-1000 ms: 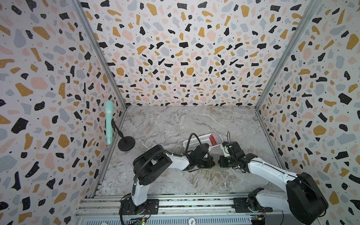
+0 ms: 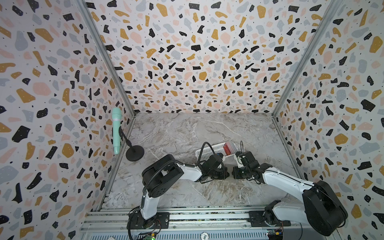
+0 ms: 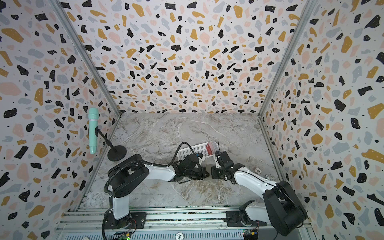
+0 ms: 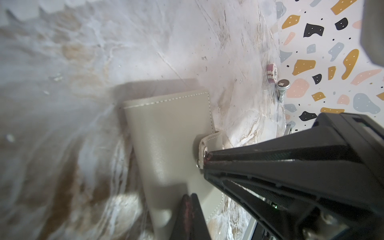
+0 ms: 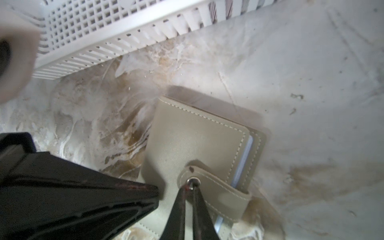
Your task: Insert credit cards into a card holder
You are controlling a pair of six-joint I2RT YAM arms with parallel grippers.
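A grey-beige card holder [image 4: 168, 132] lies on the marble table under both grippers. Its closing strap stands slightly lifted, the snap's two halves apart in the left wrist view. White card edges [image 5: 242, 160] show between the holder's covers. My right gripper is at the strap's snap end, its fingertips parted by a narrow gap; contact with the strap is hard to tell. My left gripper is shut over the holder's cover, nothing visible between its fingers. In the top left view, the arms hide much of the holder [image 2: 231, 168].
A white basket [image 2: 216, 148] stands just behind the holder, with a red card [image 2: 227, 149] in its right part. A microphone on a black stand [image 2: 135, 153] is at the far left. The back of the table is clear.
My left arm has stayed in place.
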